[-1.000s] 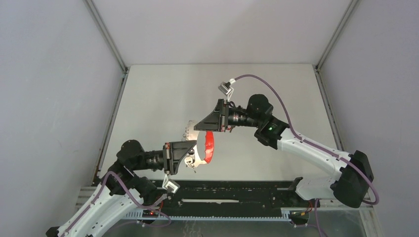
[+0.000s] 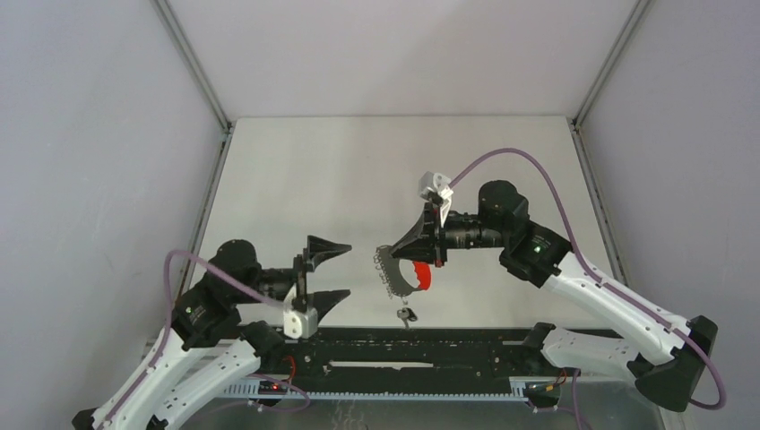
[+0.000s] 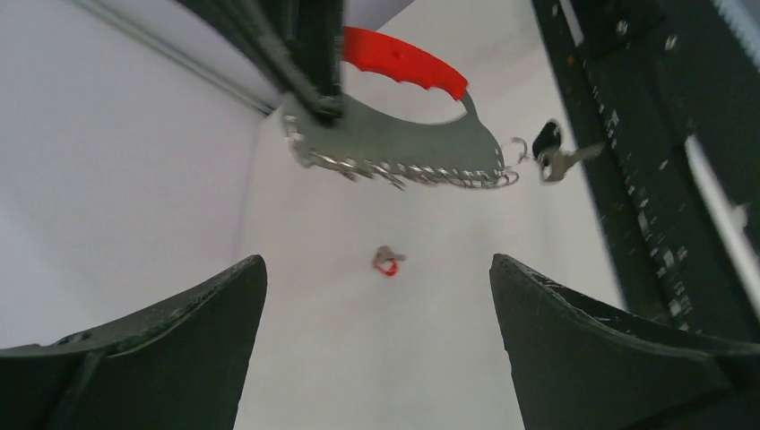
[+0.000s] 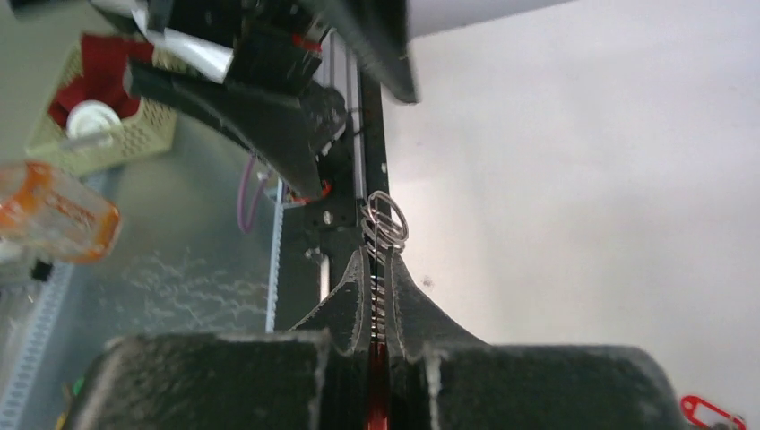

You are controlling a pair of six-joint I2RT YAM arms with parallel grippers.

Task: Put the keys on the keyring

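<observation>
The grey keyring plate, with a red grip and small rings along its edge, hangs above the table in my right gripper, which is shut on it. Wire rings stick out past those fingertips in the right wrist view. A key with a dark head hangs near the plate's lower end; the left wrist view shows the key and a small ring between it and the plate. My left gripper stands open left of the plate, nothing between its fingers.
A small red clip with something grey lies on the white table. Most of the tabletop is bare. A dark rail runs along the front edge. A basket and an orange bottle are beyond it.
My left gripper has opened, let go of the rings and turned. The right gripper has moved right and down with the plate, away from the left.
</observation>
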